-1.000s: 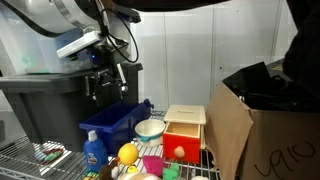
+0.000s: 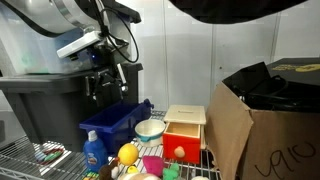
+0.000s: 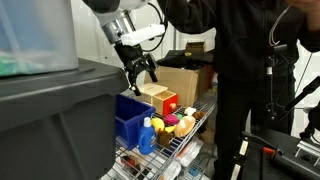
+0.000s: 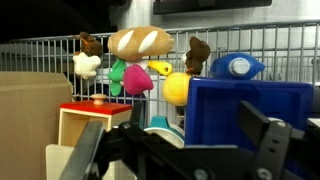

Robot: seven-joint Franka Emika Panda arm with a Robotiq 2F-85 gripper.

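Observation:
My gripper points down over the wire rack, its two fingers wide apart with nothing between them. In exterior view 1 the gripper (image 2: 106, 84) hangs above the blue bin (image 2: 118, 124), clear of the items below. The wrist view shows the blue bin (image 4: 225, 115) partly behind the right finger. A blue bottle (image 4: 238, 66), an orange ball (image 4: 176, 89), a bread-like toy (image 4: 141, 42), a pink toy (image 4: 137, 80) and small plush animals lie on the rack. The orange-red box (image 4: 92, 118) has a small round knob on its front, and a pale bowl (image 4: 164, 130) is partly hidden.
A large dark tote (image 2: 62, 105) stands beside the rack, and an open cardboard box (image 2: 285, 140) is at the right. A person in black (image 3: 243, 65) stands close by the rack's right side. Bare wire rack shows around the toys.
The dark shape across the top right of exterior view 1 has shifted, showing more of the cardboard box's top and the background. My arm and the objects look unmoved.

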